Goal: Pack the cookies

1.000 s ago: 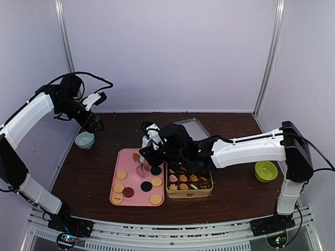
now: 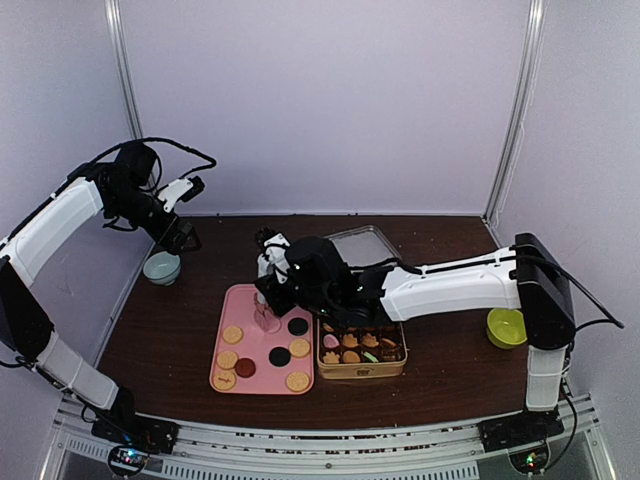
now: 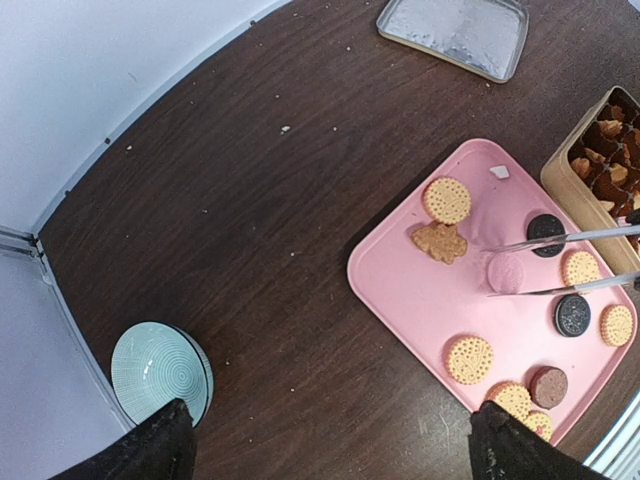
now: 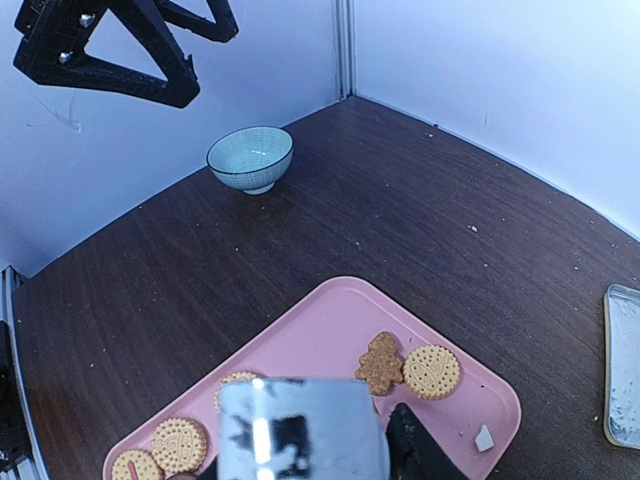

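Observation:
Round and shaped cookies lie on the pink tray [image 2: 255,365], among them a brown gingerbread cookie [image 3: 440,241], a pink cookie [image 3: 504,272] and black ones [image 3: 572,315]. Right of it stands the tin [image 2: 360,368] with cookies in compartments. My right gripper hangs low over the tray with its fingers around or above the pink cookie; whether it grips is unclear. In the right wrist view its body hides that spot. My left gripper [image 2: 182,236] is raised at the left, open, with nothing between its fingers.
A light blue bowl [image 2: 162,268] sits at the left, a green bowl [image 2: 507,328] at the right. A metal tray [image 3: 453,35] lies at the back behind the tin. The table left of and behind the pink tray is clear.
The right arm has shifted leftward over the pink tray, its gripper now covering more of the back-left part. The left arm has stayed still.

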